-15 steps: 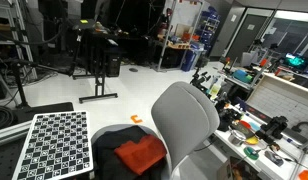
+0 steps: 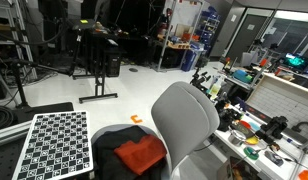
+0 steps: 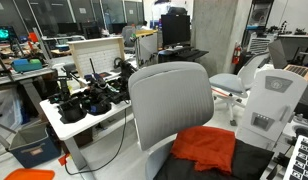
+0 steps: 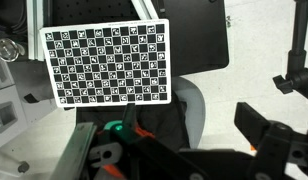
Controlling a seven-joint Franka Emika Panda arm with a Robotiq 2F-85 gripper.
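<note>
A white board with a black-and-white marker pattern (image 4: 109,62) lies below my gripper in the wrist view. Dark fingers spread wide along the bottom of that view, so the gripper is open, with nothing seen held between them. The board (image 2: 54,143) also shows at the lower left of exterior view 1. A red cloth (image 2: 141,153) rests on the dark seat of a grey chair (image 2: 186,120). In exterior view 2 the red cloth (image 3: 205,148) is plainer. Neither exterior view clearly shows my gripper.
The chair's tall backrest (image 3: 174,102) stands beside the cloth. Behind it, a white table (image 3: 99,118) carries black equipment. A blue-grey bin (image 3: 34,145) sits on the floor at the left. Pale open floor (image 2: 134,90) lies beyond the chair.
</note>
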